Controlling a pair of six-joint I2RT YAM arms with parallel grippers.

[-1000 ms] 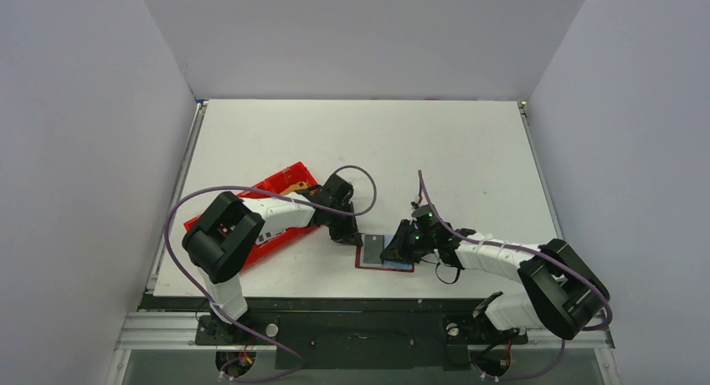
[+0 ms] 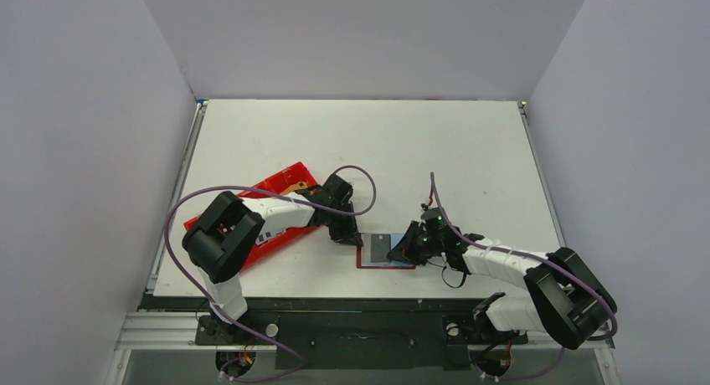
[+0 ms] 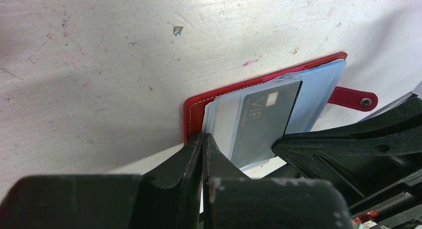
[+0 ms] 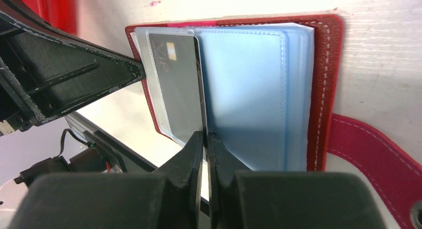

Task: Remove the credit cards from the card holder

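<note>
An open red card holder [image 4: 319, 89] lies on the table with its clear sleeves [image 4: 244, 89] facing up. A grey VIP card [image 3: 266, 117] sits partly in a sleeve, with a pale empty strip on its left. My right gripper is shut on the card's right edge, low down over the blue sleeves. At the holder's left edge, my left gripper is shut with its tips against the sleeve edges; whether a thin layer is pinched there I cannot tell. In the top view the arms hide both ends of the holder [image 2: 385, 268].
A red tray [image 2: 272, 249] with several items stands left, under the left arm. The holder's strap [image 3: 351, 98] with its snap sticks out on the right. Table space behind the holder is clear.
My right gripper has moved right, and the grey card has slid right with it within the holder. The holder itself has shifted only slightly right. The left arm has stayed still.
</note>
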